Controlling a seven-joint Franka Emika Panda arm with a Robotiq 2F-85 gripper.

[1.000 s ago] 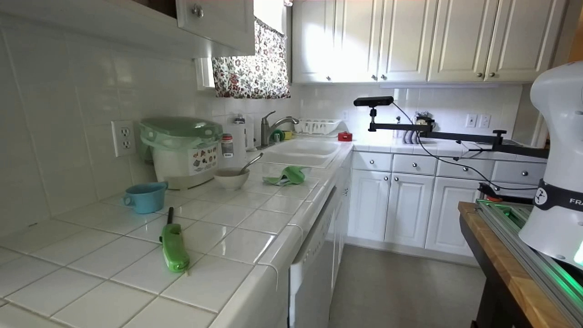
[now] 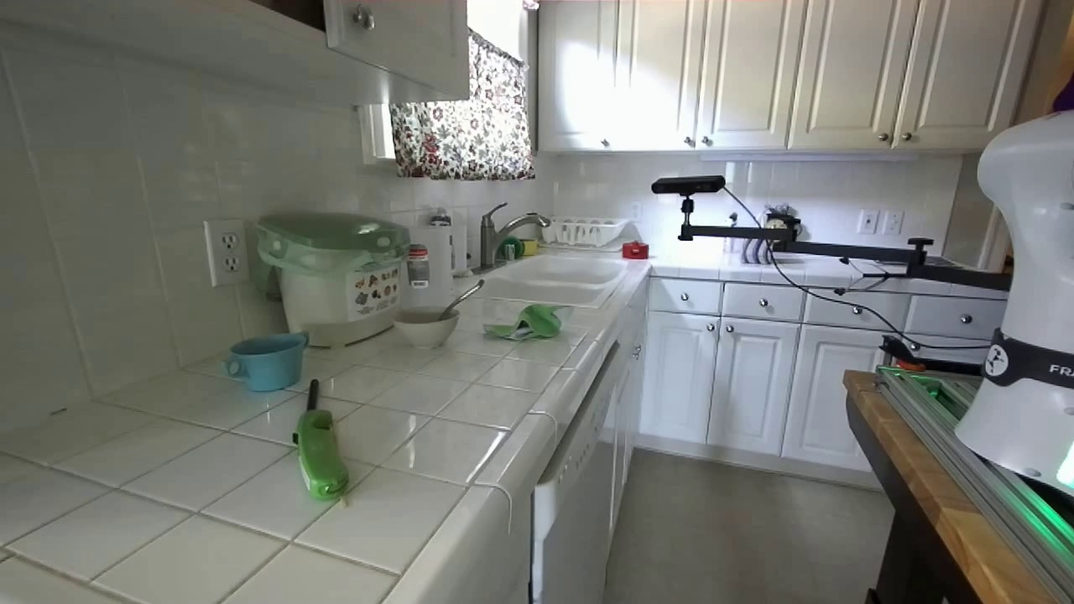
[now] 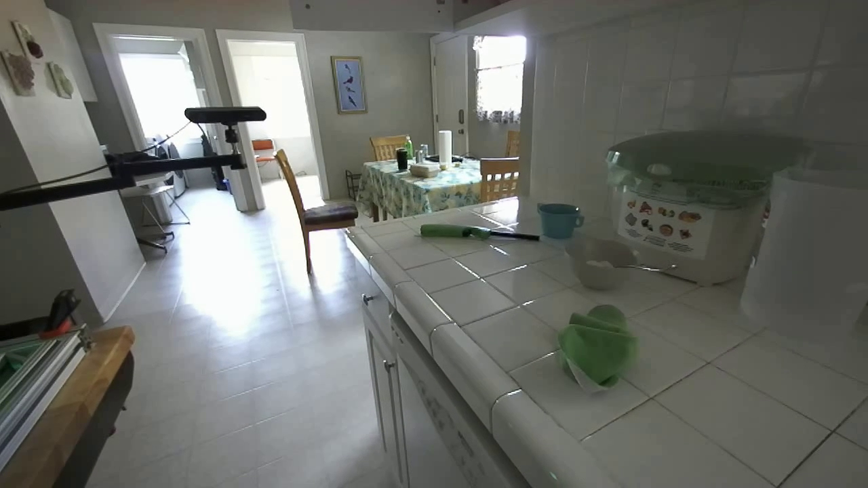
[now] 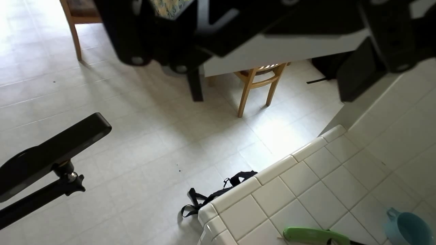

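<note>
My gripper spans the top of the wrist view, its dark fingers wide apart with nothing between them. It is over floor and counter, clear of every object. A green lighter with a black nozzle (image 2: pixel 321 455) lies on the tiled counter. Behind it stands a blue two-handled cup (image 2: pixel 267 363). Farther along is a pale bowl (image 3: pixel 596 266) with a spoon in it. Nearer the sink lies a crumpled green cloth-like item (image 3: pixel 598 346). Neither exterior view includes the gripper; only the arm's white base (image 2: pixel 1042 302) shows at the right.
Against the wall stands a cream bin with a green lid (image 2: pixel 334 272), close to a white cylinder (image 3: pixel 805 248). A camera on a black boom (image 2: pixel 689 185) juts over the floor. The counter's front edge (image 3: pixel 464 366) has open tile around the lighter.
The counter objects have not moved. A small dark purple patch now shows at the upper right edge of exterior view 1, above the arm.
</note>
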